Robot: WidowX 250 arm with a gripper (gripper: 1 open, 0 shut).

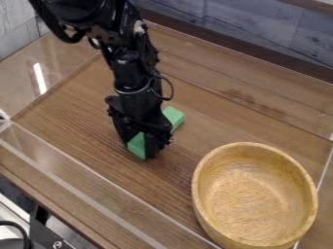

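A black robot arm reaches down from the top of the view, its gripper (pixel 140 136) low over a green block (pixel 172 119) that lies on the wooden tabletop. The gripper's dark fingers cover much of the block, leaving its upper right end and a lower left part visible. Whether the fingers are closed on it cannot be made out.
A large tan round bowl (pixel 254 194) stands at the lower right. The wooden table (pixel 78 165) is otherwise clear, with its edge along the left and back, and dark cables lie beyond the lower left edge.
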